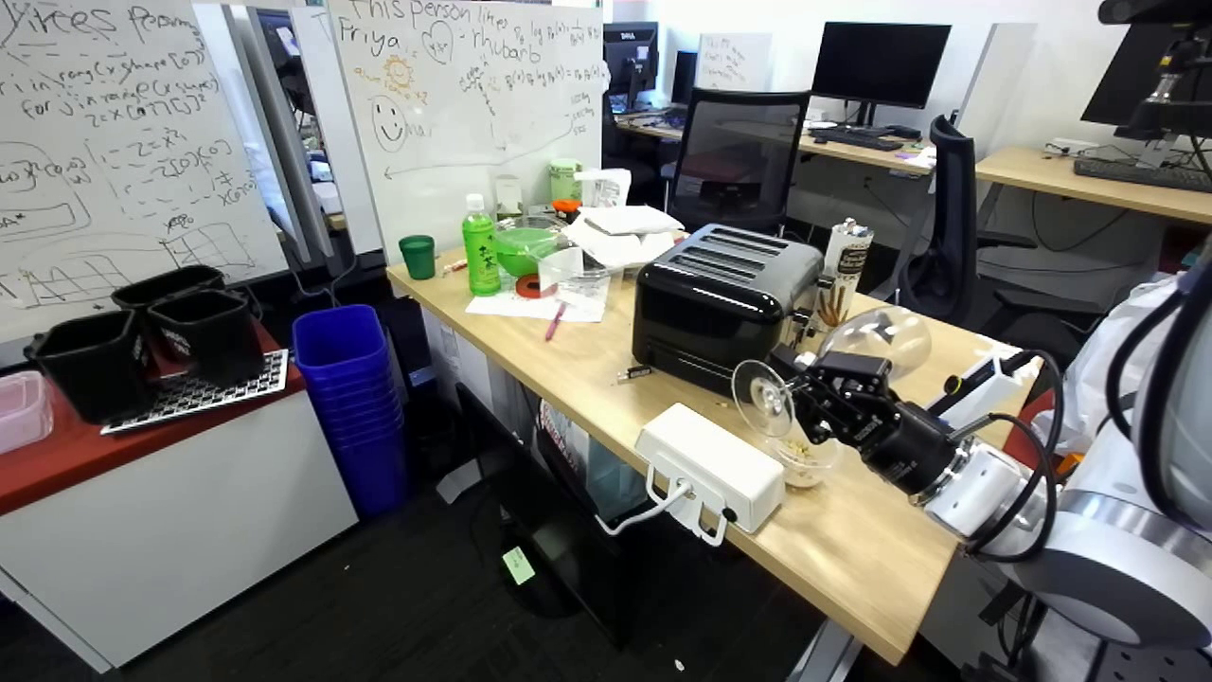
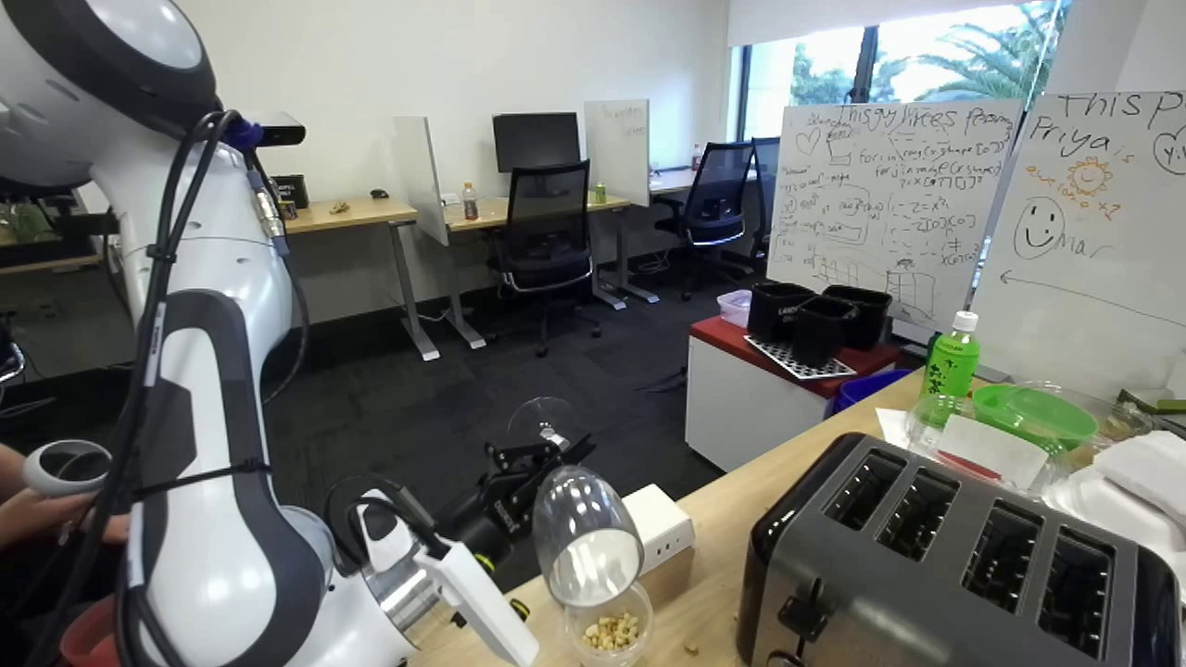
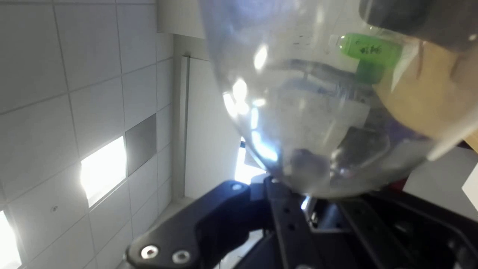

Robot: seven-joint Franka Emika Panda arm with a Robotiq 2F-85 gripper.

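A clear wine glass [image 1: 889, 336] is tilted on its side above the table, its round foot [image 1: 762, 398] toward the front edge. My gripper [image 1: 793, 373] is shut on its stem, which the black fingers mostly hide. From the second exterior view, the glass bowl [image 2: 586, 522] slopes mouth-down over a small clear tub [image 2: 648, 618] with nut-like pieces [image 2: 611, 632] inside. I see no pieces clearly inside the glass. In the wrist view the glass [image 3: 313, 112] fills the upper right, just beyond my gripper.
A black toaster [image 1: 727, 307] stands close behind the glass. Beside the tub, a white power box [image 1: 710, 466] sits at the front edge. A green bottle [image 1: 480, 250] and cluttered containers occupy the far end. Bare tabletop [image 1: 869, 546] lies at the near right.
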